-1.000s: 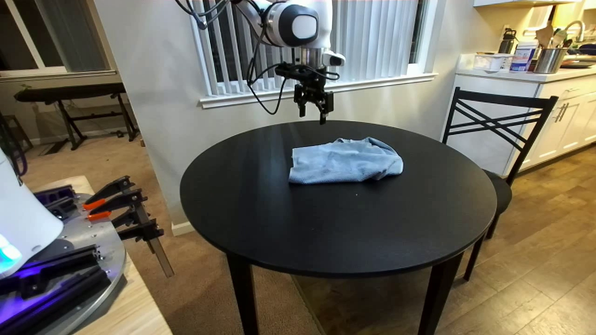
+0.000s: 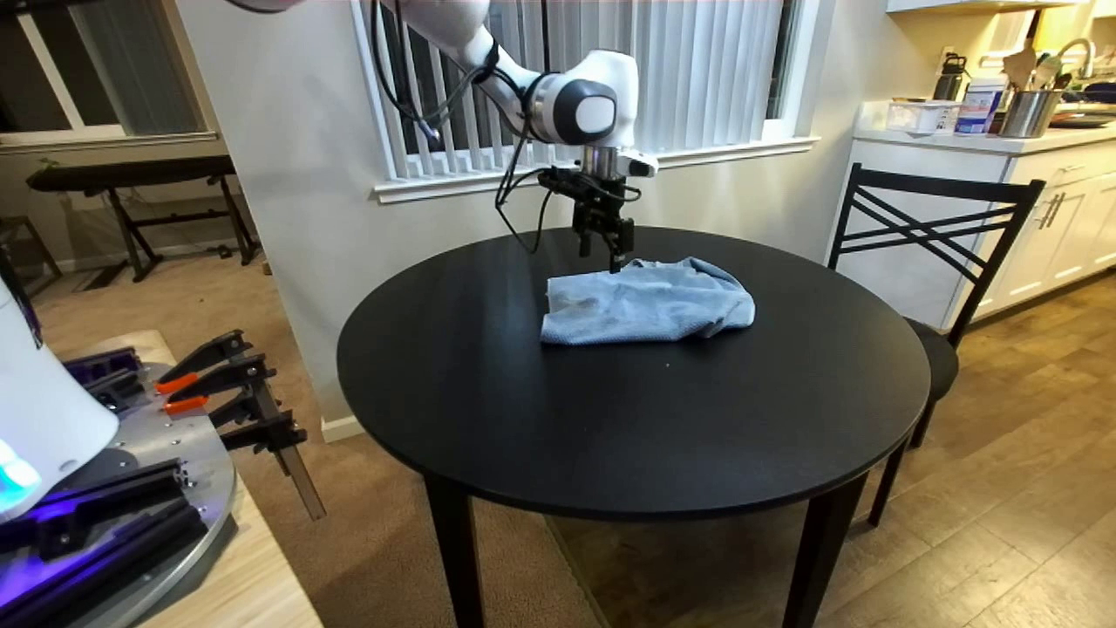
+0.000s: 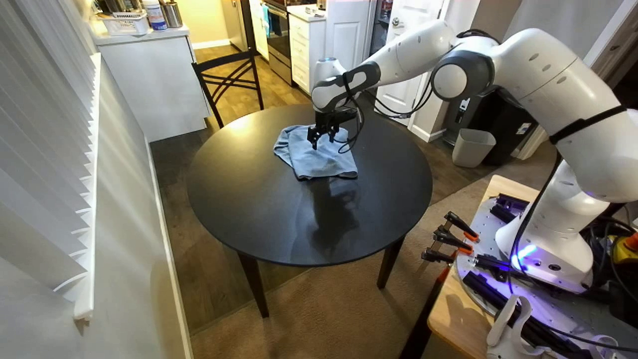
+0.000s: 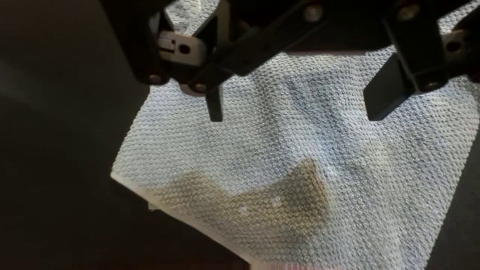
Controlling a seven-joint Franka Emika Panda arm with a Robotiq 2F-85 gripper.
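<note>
A light blue cloth [image 2: 649,305] lies bunched and folded on the round black table [image 2: 628,440]. My gripper [image 2: 602,256] hangs at the cloth's far side in exterior view 1, pointing down. From the other side, the gripper [image 3: 313,143] appears over the cloth [image 3: 320,164]. In the wrist view the textured cloth [image 4: 252,148] fills most of the picture, with a dark patch of shadow across its lower part. The two fingers [image 4: 387,90] stand wide apart above it, and nothing is between them. Whether the fingertips touch the cloth cannot be made out.
Most of the tabletop around the cloth is bare. A black chair [image 2: 942,246] stands at the table's right in exterior view 1. The window sill [image 2: 722,159] and wall lie close behind the table. Loose cables [image 3: 359,128] hang beside the gripper.
My gripper has come down and slightly to the right, from well above the table to close over the cloth. The cloth has stayed where it was.
</note>
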